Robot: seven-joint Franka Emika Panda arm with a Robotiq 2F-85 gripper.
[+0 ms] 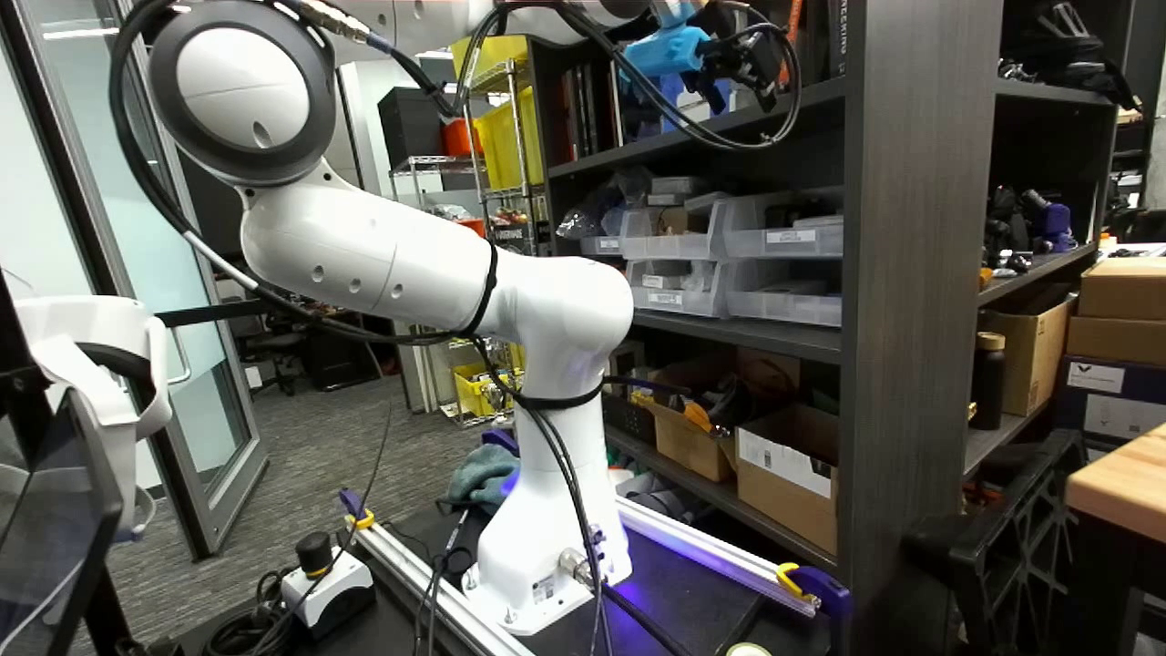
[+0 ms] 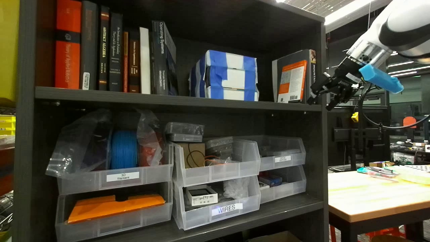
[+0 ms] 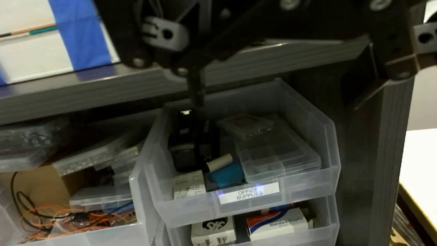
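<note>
My gripper [image 2: 320, 104] stands open in front of the upper shelf's right end, nothing between its fingers. In the wrist view the dark fingers [image 3: 197, 88] are spread wide apart. Below them is a clear bin labelled office supplies [image 3: 249, 193], holding clear flat cases [image 3: 278, 153], a small white box [image 3: 189, 184], a blue item [image 3: 226, 175] and some dark items. Exterior view 2 has a grey book with an orange cover panel [image 2: 292, 80] leaning close to the gripper's left. Exterior view 1 shows the gripper only small, at the top.
More books [image 2: 90, 48] and a blue-and-white box stack [image 2: 231, 76] occupy the upper shelf [image 2: 161, 100]. A wires bin [image 2: 217, 209] and a filament bin [image 2: 121, 177] sit lower. The shelf's side panel [image 2: 325, 161] is near the gripper; a wooden table [image 2: 375, 197] stands right.
</note>
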